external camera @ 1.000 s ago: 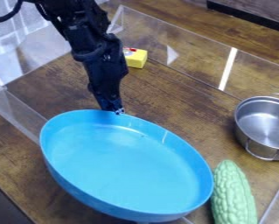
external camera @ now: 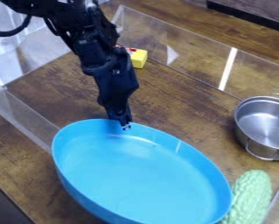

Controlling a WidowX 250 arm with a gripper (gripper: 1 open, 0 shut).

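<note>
A large blue oval tray [external camera: 142,179] lies in the lower middle of the camera view on the wooden table. The black arm comes down from the top left, and its gripper [external camera: 122,120] is low at the tray's far rim, its fingers close together. Whether it touches the rim or has anything thin between the fingertips, I cannot tell.
A steel pot [external camera: 265,127] stands at the right, with a green corn-like vegetable [external camera: 247,199] below it. A yellow block [external camera: 138,57] sits behind the arm. Clear barriers edge the table. The table between block and pot is bare.
The blue tray has shifted to the right over the last second, and my gripper has moved slightly right and down along with it.
</note>
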